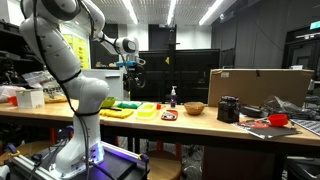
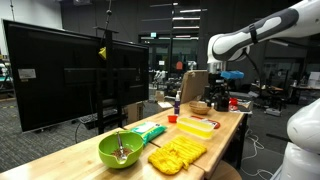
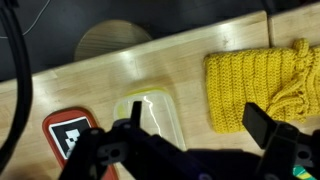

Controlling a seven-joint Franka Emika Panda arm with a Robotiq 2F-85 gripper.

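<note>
High above the table hangs my gripper, its two dark fingers wide apart and nothing between them. Under it in the wrist view lie a yellow tray with a pale rim and a crumpled yellow knit cloth. A red item with a white label sits left of the tray. In exterior view 2 the green bowl holds something not clear to me, and the yellow cloth lies beside it. The gripper is well clear of everything on the table.
A pump bottle, a brown bowl and a black container stand along the table to the right. A large cardboard box rises behind. A round stool seat shows beyond the table edge. The air around the gripper is free.
</note>
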